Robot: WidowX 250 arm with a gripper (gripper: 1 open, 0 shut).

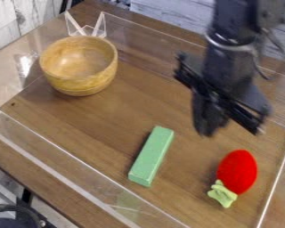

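A red oval object point(237, 170) with a pale green leafy top point(223, 194) lies at the lower right of the wooden table. A green rectangular block point(151, 156) lies left of it. My dark gripper hangs above the table at the upper right, blurred, above and apart from the red object. Whether it is open or shut, and whether anything is between its fingers, I cannot tell.
A wooden bowl point(82, 77) sits at the upper left. The middle and lower left of the wooden table point(97, 134) are clear. The table's edges show along the left and bottom.
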